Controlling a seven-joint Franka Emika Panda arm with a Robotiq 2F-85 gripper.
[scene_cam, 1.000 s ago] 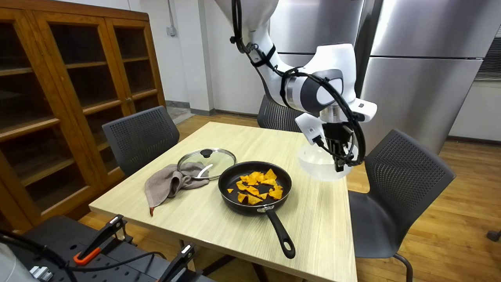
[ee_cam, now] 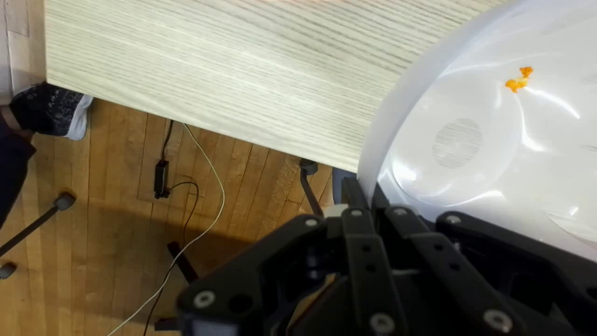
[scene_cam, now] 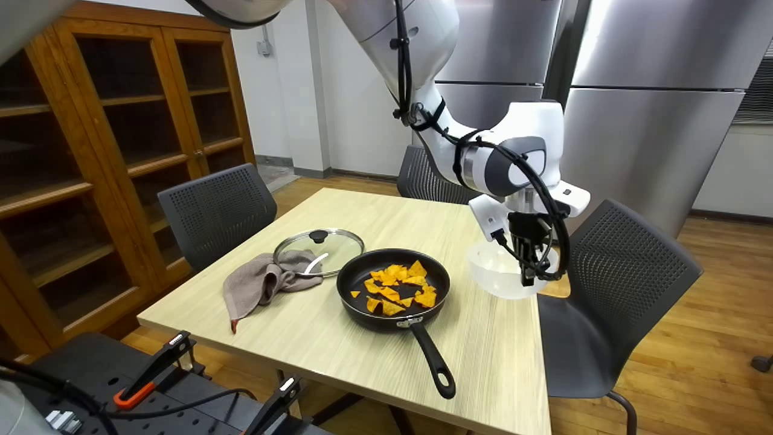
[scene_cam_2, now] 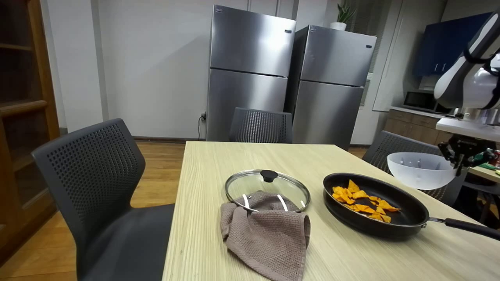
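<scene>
My gripper is shut on the rim of a translucent white bowl, near the table's right edge. In the wrist view the bowl stands upright, empty but for small orange crumbs on its inside. The second exterior view shows the bowl raised above the tabletop, to the right of and beyond the black pan. That pan sits on the table with several orange chips in it, its handle toward the table's front edge.
Left of the pan, a glass lid with a black knob rests on a crumpled grey-brown towel. Dark chairs surround the wooden table. Bare tabletop lies behind the pan and along its right side.
The arm has come down, bringing the bowl lower and slightly to the right in the first exterior view. Pan, chips, lid and towel are unmoved.
</scene>
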